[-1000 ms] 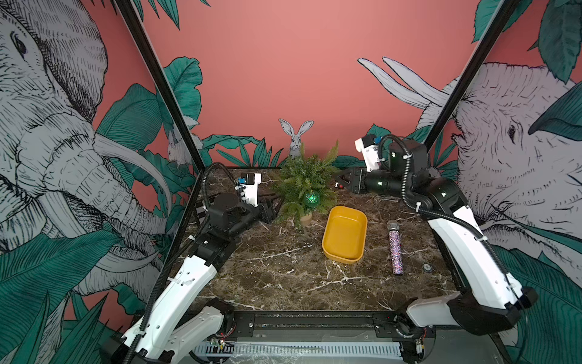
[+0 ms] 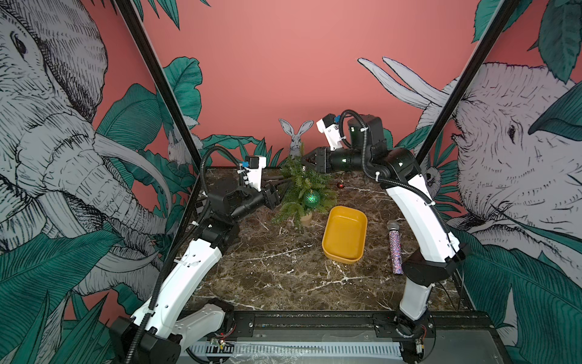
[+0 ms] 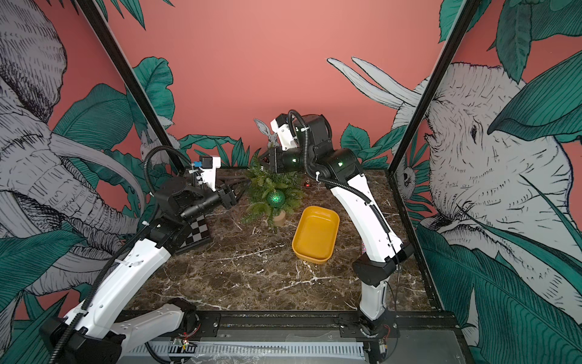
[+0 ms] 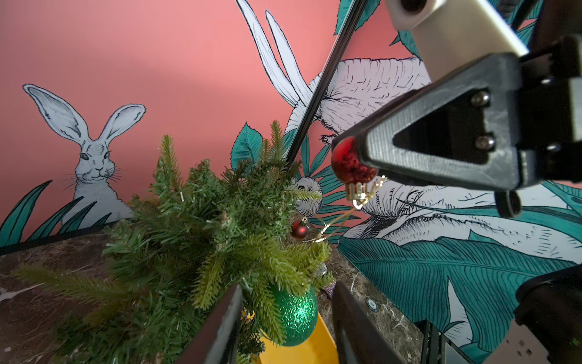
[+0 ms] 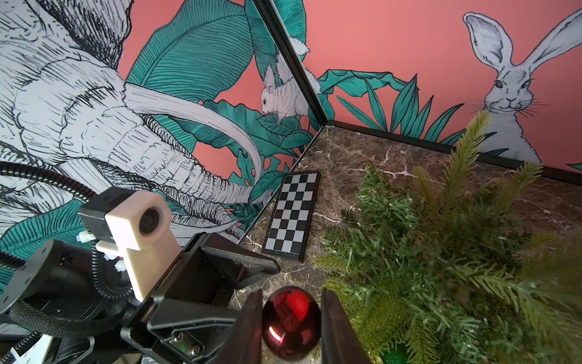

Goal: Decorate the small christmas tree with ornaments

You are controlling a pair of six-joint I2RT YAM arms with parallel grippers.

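Observation:
The small green tree (image 2: 303,188) stands upright in the middle of the table. A green glitter ball (image 4: 295,315) hangs on its front side. My right gripper is shut on a shiny red ball (image 5: 291,327), held up at the tree's top. The ball's gold loop (image 4: 362,197) dangles below it in the left wrist view, toward the branches. On the tree's left, my left gripper is open, its fingers apart, close to the branches. Nothing is seen gripped in it. Another small red ornament (image 2: 340,184) lies behind the tree, to its right.
A yellow tray (image 2: 328,250), seemingly empty, stands in front of the tree. A glittery tube (image 2: 395,250) lies at the right. At the left is a checkered board (image 5: 292,212). The front table area is free.
My right arm has swung left and up, bringing the red ball from beside the tree to its top. The left gripper has risen a little beside the branches.

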